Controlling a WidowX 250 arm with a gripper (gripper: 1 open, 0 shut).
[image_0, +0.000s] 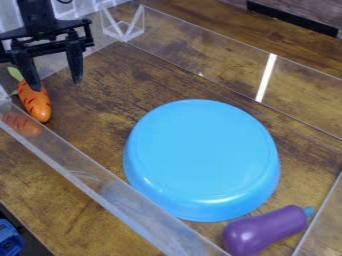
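The black gripper is at the upper left, its fingers spread apart and nothing seen between them. Below it an orange toy carrot with green leaves lies against the left side of the clear-walled enclosure. A large light blue round dish, apparently upside down, fills the middle right. A purple toy eggplant lies at the bottom right.
Clear plastic walls border the wooden surface. The area between the carrot and the blue dish is bare. A blue object shows at the lower left edge, outside the wall.
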